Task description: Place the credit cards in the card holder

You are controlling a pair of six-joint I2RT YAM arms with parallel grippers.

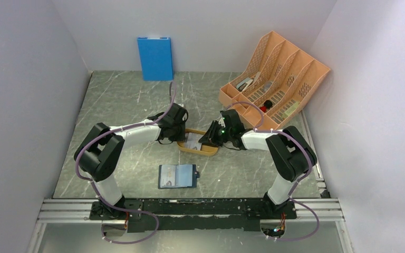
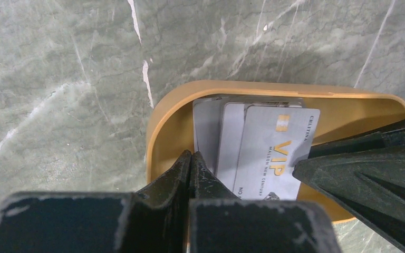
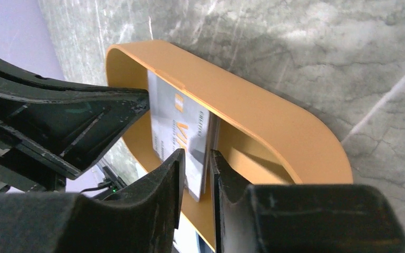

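Several pale silver cards lie overlapping in an orange-tan tray [image 1: 205, 152]; the uppermost card [image 2: 272, 142] carries gold "VIP" lettering. My left gripper is shut at the tray's left end, its tips by the grey card [image 2: 206, 126] furthest left. Whatever might be between its fingers cannot be made out. At the cards' right side my right gripper is part open, with the stack's edge showing in its gap. The dark blue card holder [image 1: 176, 176] lies opened out on the table below the tray, with clear sleeves.
A slatted orange rack [image 1: 277, 79] with small items stands at the back right. The blue panel [image 1: 155, 59] leans on the back wall. Bare grey marble table [image 1: 124, 97] surrounds the tray and holder.
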